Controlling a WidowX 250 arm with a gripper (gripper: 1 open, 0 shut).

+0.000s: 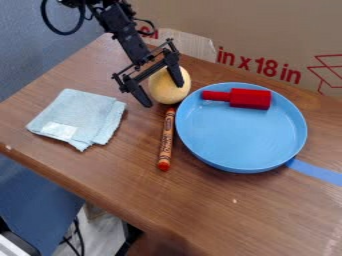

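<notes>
My black gripper reaches down from the top over a yellow, rounded object, with its fingers open around the object's upper left; whether they touch it I cannot tell. A blue plate holds a red object with a narrower handle-like end near its back. A long orange-brown marker or stick lies upright in the view between the plate and a folded light-blue cloth on the left.
The wooden table is clear in front. Blue tape lies at the right, and a cardboard box stands behind. The table's left edge drops to a blue surface.
</notes>
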